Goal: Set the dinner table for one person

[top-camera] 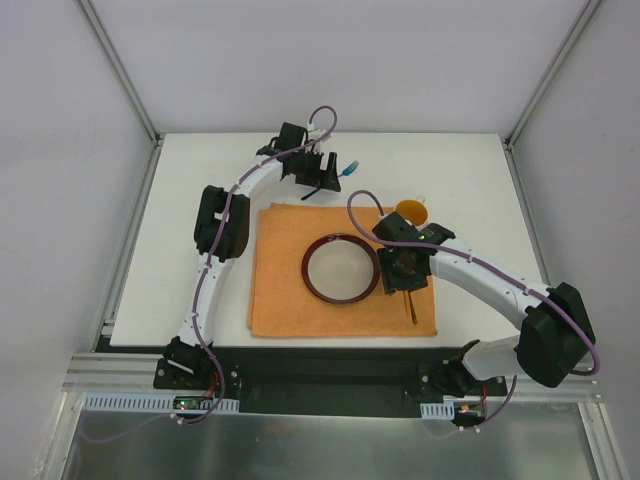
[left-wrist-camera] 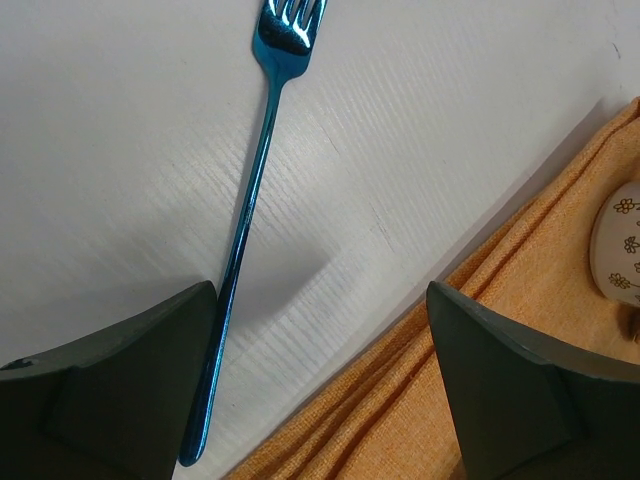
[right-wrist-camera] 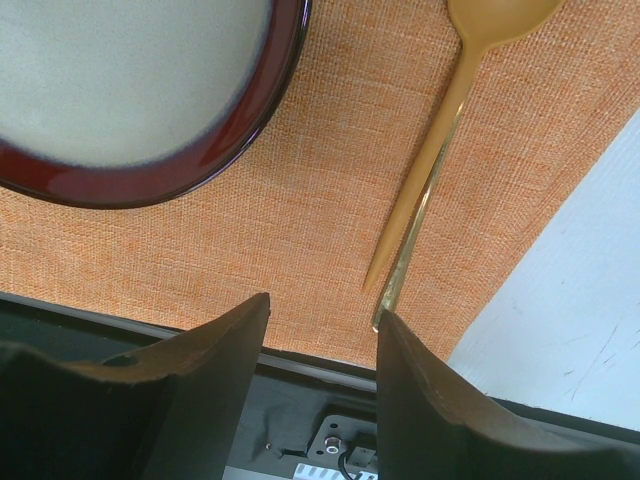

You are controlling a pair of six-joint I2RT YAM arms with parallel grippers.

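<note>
A blue fork (left-wrist-camera: 245,215) lies on the bare white table behind the placemat. My left gripper stands open low over it, one finger (left-wrist-camera: 150,385) right against the fork's handle and the other over the placemat's edge. The orange placemat (top-camera: 280,290) carries a dark-rimmed plate (top-camera: 342,268). To the plate's right lie a gold spoon (right-wrist-camera: 425,165) and another thin gold utensil (right-wrist-camera: 398,280), partly beneath it. Open and empty, my right gripper hangs above the placemat between plate and spoon. A cup (top-camera: 411,212), orange inside, stands at the placemat's back right.
Bare white table (top-camera: 465,180) stretches to the back right, and more is free at the left (top-camera: 165,240). At the left wrist view's right edge shows a white flower-printed piece (left-wrist-camera: 618,245). The front table edge is close to the placemat.
</note>
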